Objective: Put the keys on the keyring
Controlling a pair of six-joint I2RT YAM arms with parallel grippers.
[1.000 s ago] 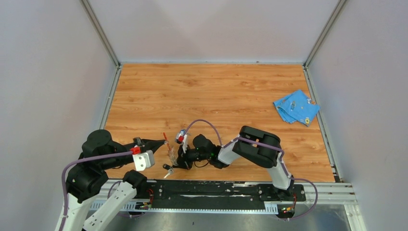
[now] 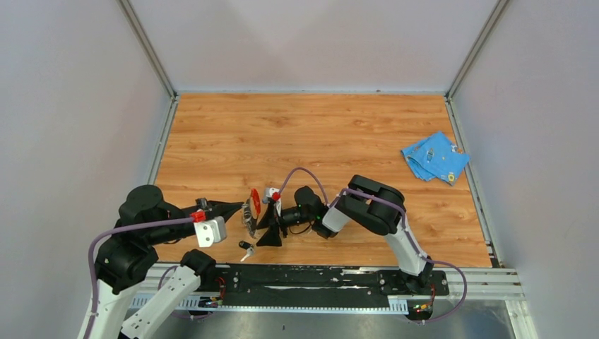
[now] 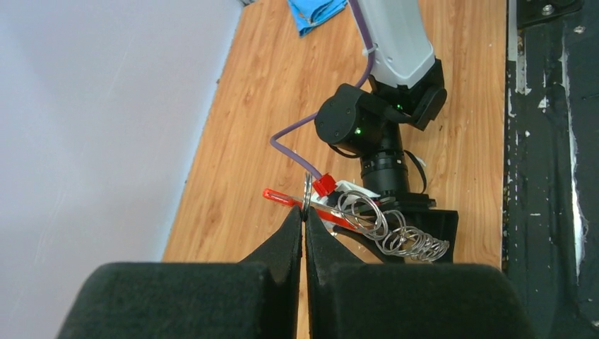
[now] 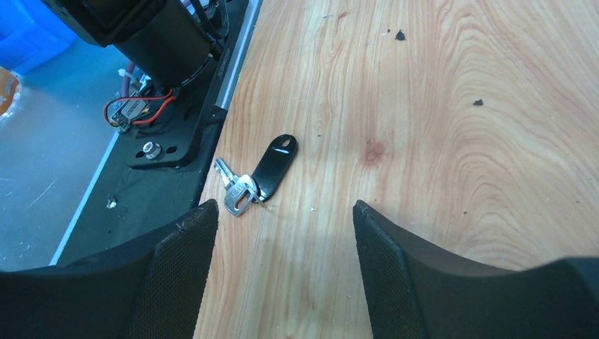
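My left gripper is shut at its tips on the keyring (image 3: 415, 244), a bundle of wire rings with a red part (image 3: 281, 196); it hangs in front of my right arm in the left wrist view and beside it in the top view (image 2: 247, 215). My right gripper is open, low over the wood. Between and just beyond its fingers, in the right wrist view, a silver key (image 4: 239, 194) lies against a black fob (image 4: 274, 166) near the table's front edge.
A folded blue cloth (image 2: 434, 157) lies at the back right. The middle and back of the wooden table (image 2: 304, 127) are otherwise clear. A dark rail (image 2: 311, 275) runs along the front edge, and walls enclose the sides and back.
My right gripper has moved slightly right, away from the keyring. The red part of the keyring has swung round and now shows broader, further right.
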